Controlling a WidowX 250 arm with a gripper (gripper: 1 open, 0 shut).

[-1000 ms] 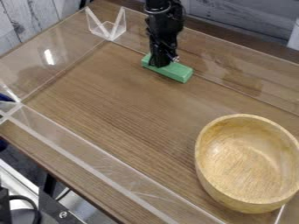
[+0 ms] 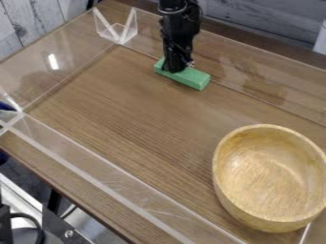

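A green rectangular block [image 2: 192, 78] lies flat on the wooden table toward the back centre. My black gripper [image 2: 173, 63] comes down from the top of the view onto the block's left part, its tip low against it. The gripper looks shut; whether anything sits between its fingers is too small to tell.
A clear angular container [image 2: 116, 26] stands at the back left. A large tan bowl [image 2: 268, 173] sits at the front right. Black cables [image 2: 26, 217] lie at the lower left edge. The middle of the table [image 2: 121, 129] is clear.
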